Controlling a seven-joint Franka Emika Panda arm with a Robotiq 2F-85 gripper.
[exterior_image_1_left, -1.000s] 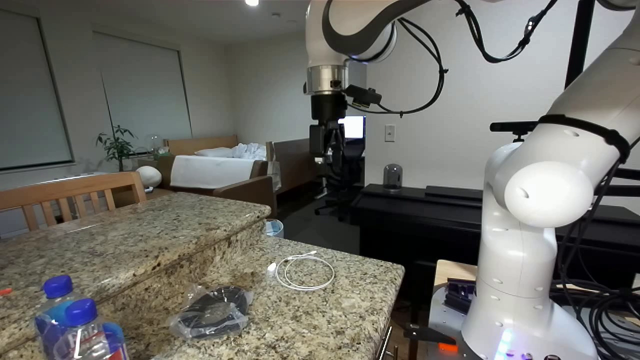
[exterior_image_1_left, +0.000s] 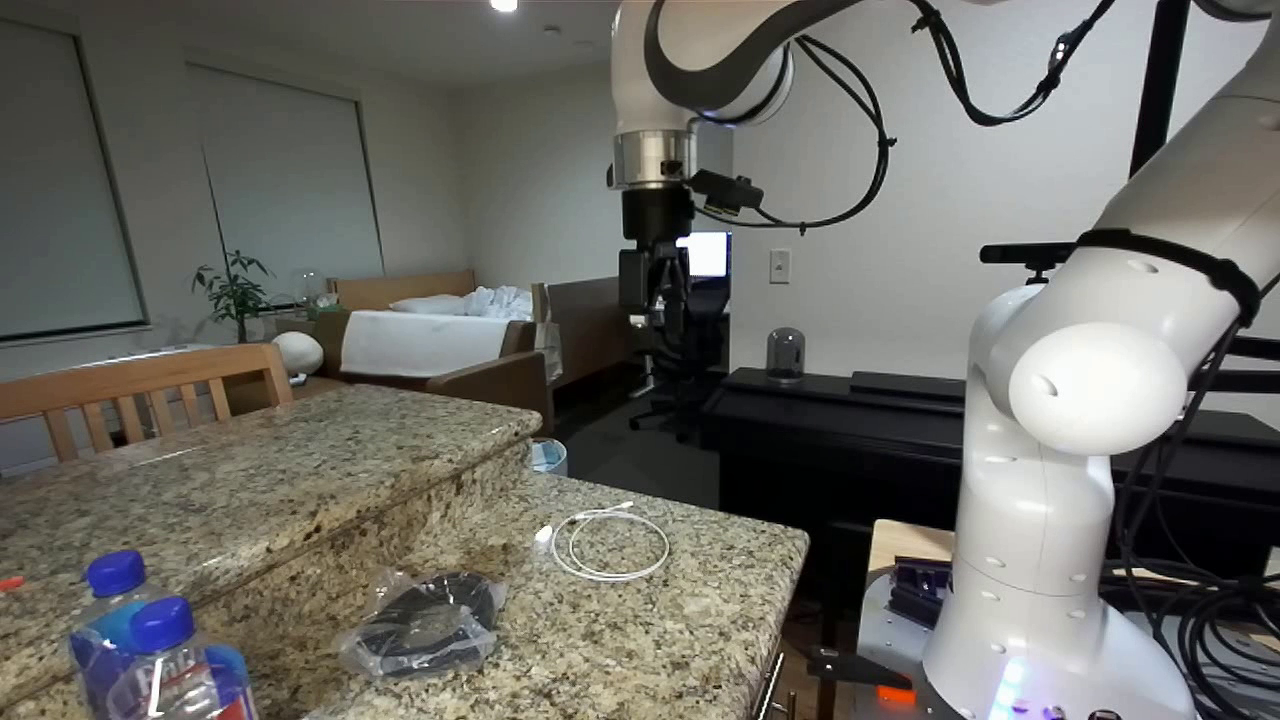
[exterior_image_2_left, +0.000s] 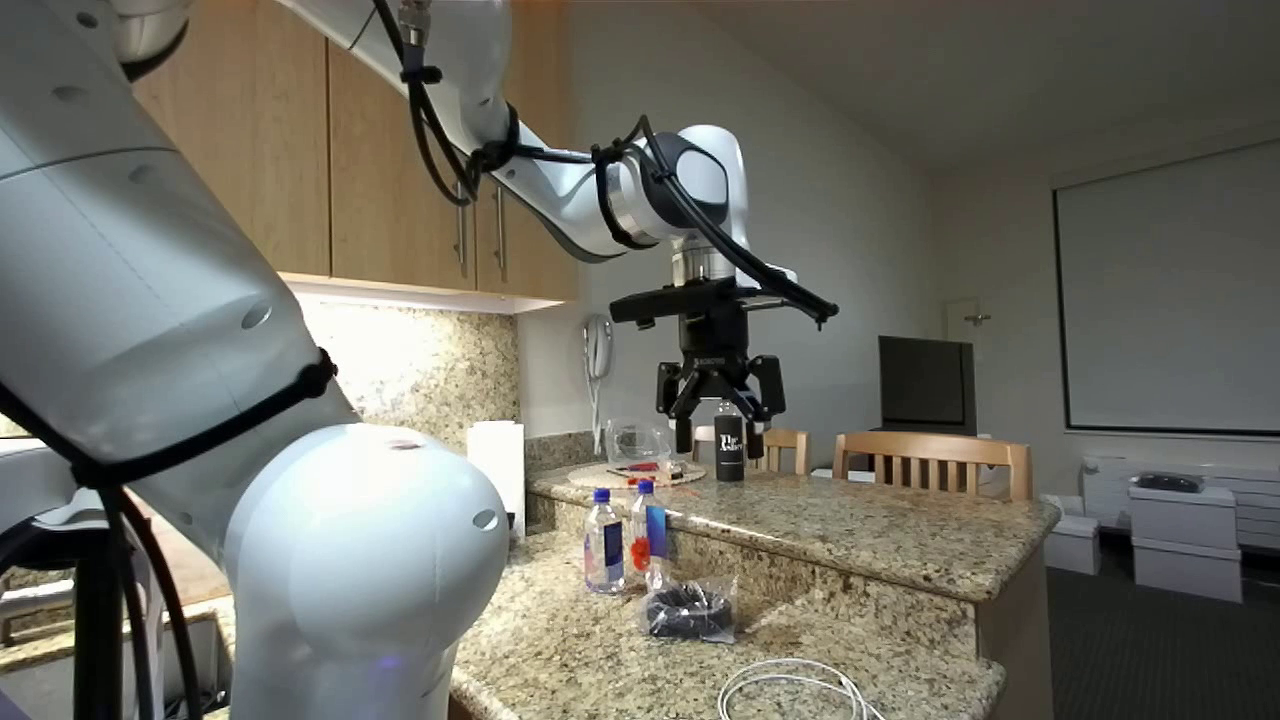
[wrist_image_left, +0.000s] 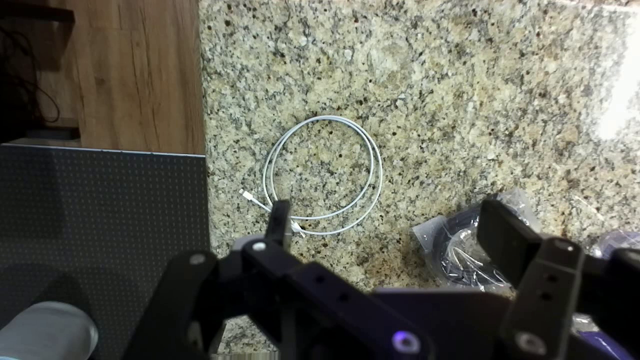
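High above the granite counter (exterior_image_1_left: 708, 588) hangs my gripper (exterior_image_2_left: 719, 442), pointing down. Its fingers stand wide apart and nothing is between them. A coiled white cable (wrist_image_left: 379, 174) lies flat on the lower counter, near the free edge; in the wrist view it is ahead of the fingertips, one connector end sticking out to the left. Beside it rests a black coil in a clear plastic bag (exterior_image_1_left: 429, 624), partly hidden by one finger (wrist_image_left: 504, 231) in the wrist view. No object touches the gripper.
Two clear bottles with blue caps (exterior_image_2_left: 603, 546) stand on the lower counter by the raised ledge (exterior_image_2_left: 840, 516). On the ledge is a dark-labelled bottle (exterior_image_2_left: 729, 446). Counter around the cable is otherwise bare.
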